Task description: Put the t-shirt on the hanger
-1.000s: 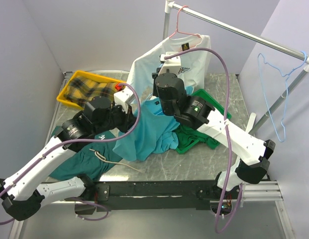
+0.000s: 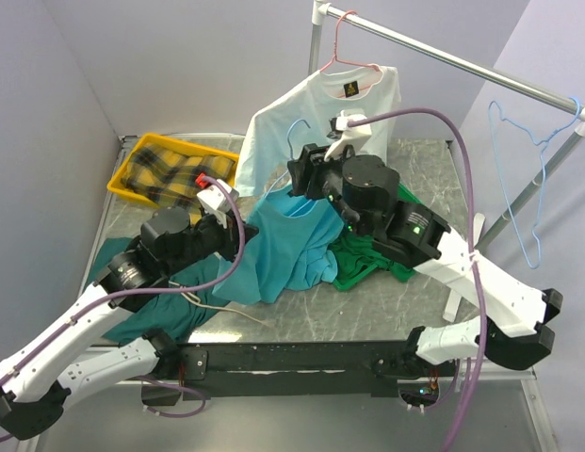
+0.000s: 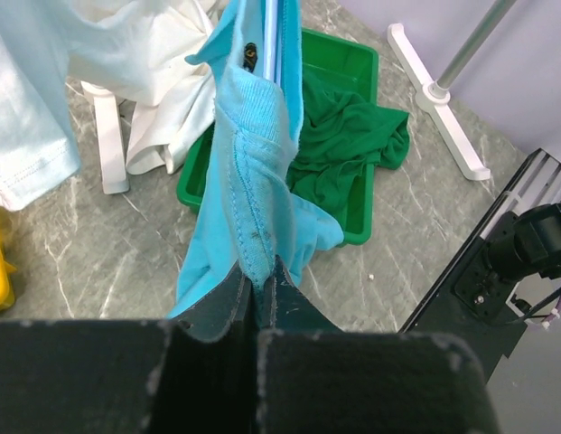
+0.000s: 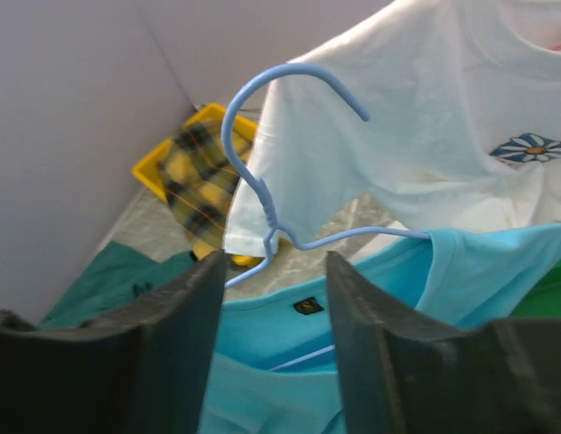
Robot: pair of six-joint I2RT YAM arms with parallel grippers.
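Note:
The light-blue t-shirt (image 2: 273,250) hangs over the table with its collar opening upward. My left gripper is shut on a fold of its edge. A blue hanger (image 4: 271,217) has its shoulder bars at the shirt's neck, one running under the fabric at the right; its hook stands free above the collar. In the left wrist view, the bars of the hanger (image 3: 271,41) show along the shirt's fold. My right gripper is open, its blurred fingers spread in front of the hanger's neck. Contact with the hanger cannot be made out.
A white t-shirt (image 2: 316,113) hangs from the rack's rail (image 2: 443,58) on a pink hanger. Another blue hanger (image 2: 504,179) hangs at the right. A yellow basket (image 2: 118,182) with plaid cloth, a green basket (image 3: 359,217) and dark-teal cloth (image 2: 141,320) lie around the table.
My right gripper has shifted right, and the hanger's hook now shows clear to its left in the top view. The left gripper has moved a little left, still at the shirt.

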